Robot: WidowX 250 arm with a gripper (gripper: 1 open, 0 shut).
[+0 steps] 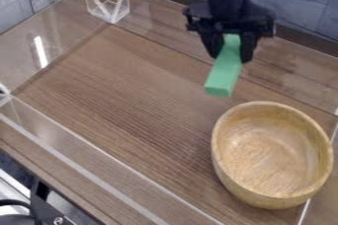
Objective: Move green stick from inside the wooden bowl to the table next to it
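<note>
The green stick [223, 68] hangs from my gripper [231, 39], which is shut on its upper end. Its lower end points down, slightly tilted, over the table beyond the bowl; whether its tip touches the wood cannot be told. The wooden bowl [272, 190] stands at the lower right, and its inside looks empty. Gripper and stick are up and to the left of the bowl, clear of its rim. The dark gripper body hides part of the table's back edge.
The brown wooden table [119, 96] is bare across its middle and left. A clear, pointed rack-like object [110, 5] sits at the back left. Dark cables [27, 209] lie beyond the edge at the lower left.
</note>
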